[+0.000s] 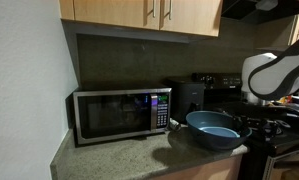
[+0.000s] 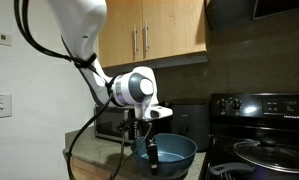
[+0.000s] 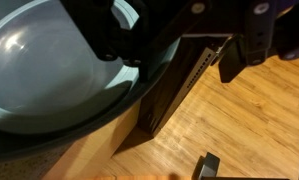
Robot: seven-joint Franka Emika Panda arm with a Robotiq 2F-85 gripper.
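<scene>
A large blue bowl or pot [image 1: 211, 137] stands near the counter's front edge, beside the stove. My gripper [image 1: 245, 126] hangs at the bowl's right side, near its rim. In the second exterior view the gripper [image 2: 152, 155] points down in front of the bowl [image 2: 176, 150]. From the wrist, the bowl's dark rim [image 3: 81, 132] curves past one finger. A gap shows between the fingers of my gripper, so it stands at least partly open. Whether a finger touches the rim, I cannot tell.
A microwave [image 1: 114, 115] sits on the counter [image 1: 124, 158] to the left, with bare countertop in front. On the stove lies a lidded pan [image 2: 274, 158]. The wooden floor [image 3: 254, 120] shows below the counter edge. Wooden cabinets [image 1: 119, 12] hang above.
</scene>
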